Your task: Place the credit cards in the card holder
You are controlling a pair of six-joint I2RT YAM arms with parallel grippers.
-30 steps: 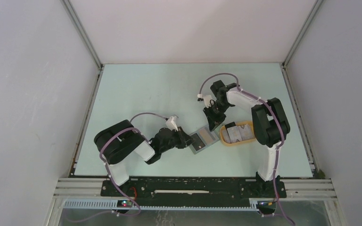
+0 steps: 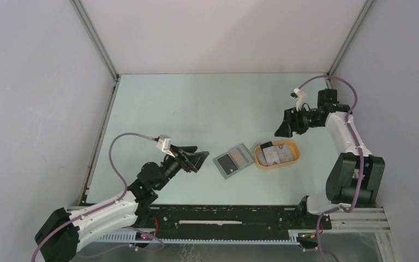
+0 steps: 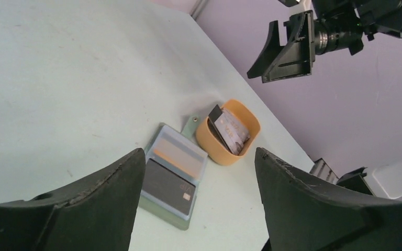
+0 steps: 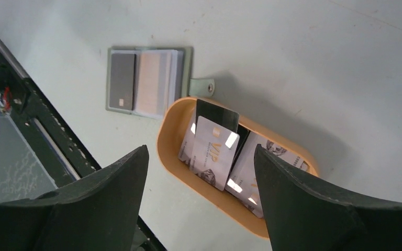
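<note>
The grey-green card holder (image 2: 223,170) lies flat on the table. A black card (image 4: 122,80) and a pale beige-banded card (image 4: 151,83) show in it. To its right stands an oval tan basket (image 4: 175,160). Inside the basket are several pale cards, among them a card printed VIP (image 4: 213,151), and a black card (image 4: 218,116) stands against the rim. My left gripper is open and empty, raised to the left of the holder. Over the basket's far side, my right gripper hangs open with nothing held between its fingers.
Most of the white table (image 2: 191,103) is bare, notably behind the holder and basket. Along its front edge runs a dark rail (image 2: 218,218). A small snap tab (image 4: 202,87) sticks out from the holder towards the basket.
My left arm has drawn back to the left, away from the holder. The right arm has risen and swung right, from the holder to beyond the basket. Holder and basket stay put.
</note>
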